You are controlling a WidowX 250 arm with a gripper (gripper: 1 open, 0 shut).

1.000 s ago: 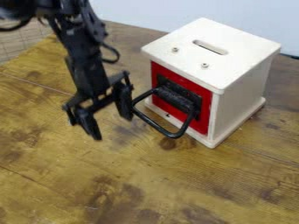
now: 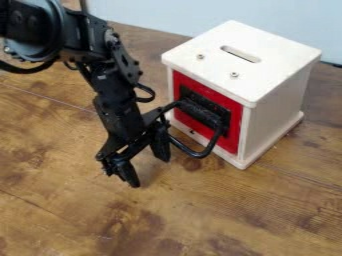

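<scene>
A white wooden box [image 2: 267, 70] stands at the right, with a slot and two screws on top and a red front panel [image 2: 230, 140] carrying a black fitting and a looped black handle [image 2: 201, 152]. My black gripper [image 2: 146, 162] hangs low over the wooden table, left of and in front of the box, its fingers apart with nothing visible between them. It is beside the handle; whether it touches it is unclear.
The wooden table [image 2: 80, 210] is bare in the foreground and at the left. A white wall [image 2: 160, 15] runs along the back, behind the box.
The arm has moved slightly to the right and downward over the last second, the gripper ending a little lower over the table. The box stands where it was.
</scene>
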